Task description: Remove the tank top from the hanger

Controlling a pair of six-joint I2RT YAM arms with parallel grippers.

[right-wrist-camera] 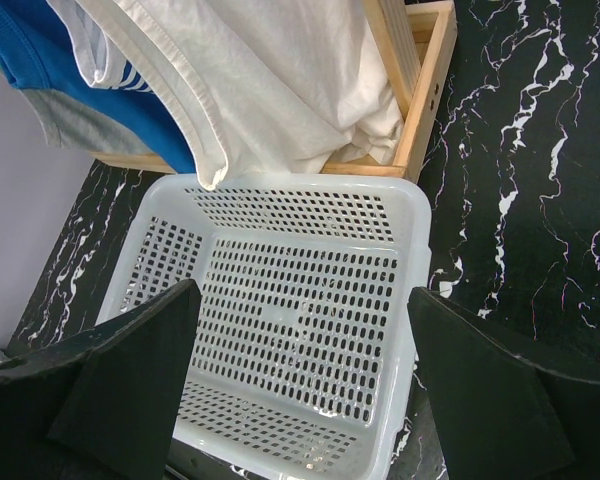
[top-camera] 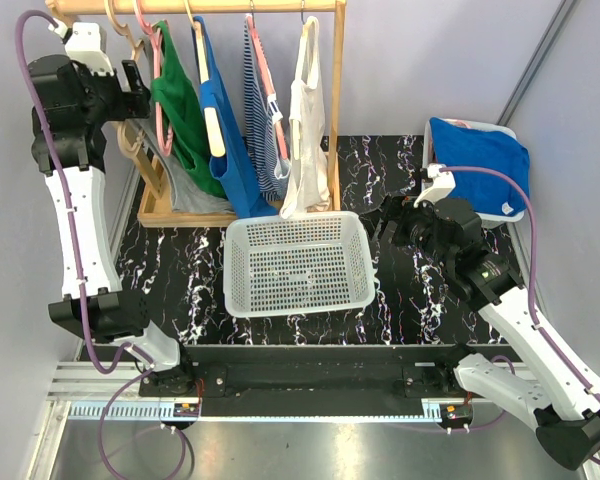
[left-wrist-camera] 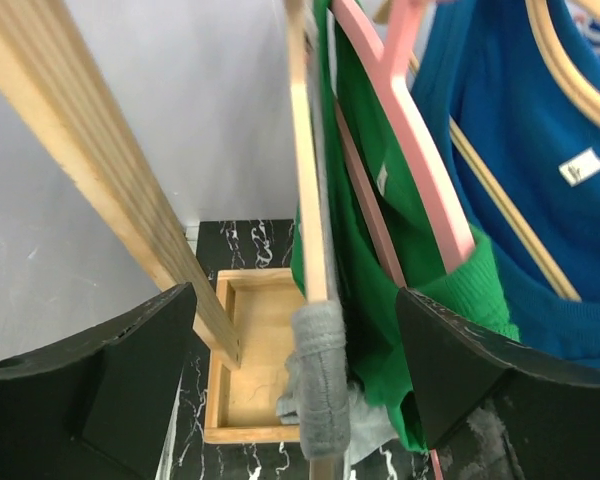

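Tops hang on hangers from a wooden rack point(top-camera: 335, 100): grey point(top-camera: 188, 195), green point(top-camera: 185, 140), blue point(top-camera: 230, 150), striped and white point(top-camera: 308, 160). My left gripper point(top-camera: 135, 90) is open at the rack's left end. In the left wrist view a wooden hanger point(left-wrist-camera: 310, 180) with grey fabric point(left-wrist-camera: 322, 380) on it stands between its open fingers, apparently untouched; a pink hanger with green fabric point(left-wrist-camera: 460, 300) is to the right. My right gripper point(top-camera: 395, 215) is open beside the basket, right of the rack.
A white perforated basket point(top-camera: 298, 300) lies in front of the rack on the dark marble surface point(top-camera: 400, 300). A bin with a blue cloth point(top-camera: 480, 160) stands at the back right.
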